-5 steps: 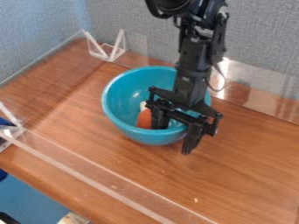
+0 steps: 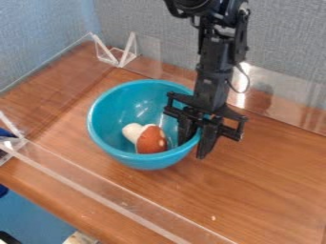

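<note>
A teal bowl [image 2: 116, 94] sits on the wooden table, holding a white-and-orange object [image 2: 151, 139] near its middle. My black gripper [image 2: 193, 132] is shut on the right wall of the bowl, as far as the dark fingers show, with the arm reaching down from the top.
Clear plastic brackets sit at the back left [image 2: 114, 52] and on the left edge [image 2: 10, 138]. The table [image 2: 242, 200] is clear to the right and front. Beyond its left front edge is blue floor.
The bowl has moved left with my gripper on its right side, uncovering more of the white-and-orange object inside.
</note>
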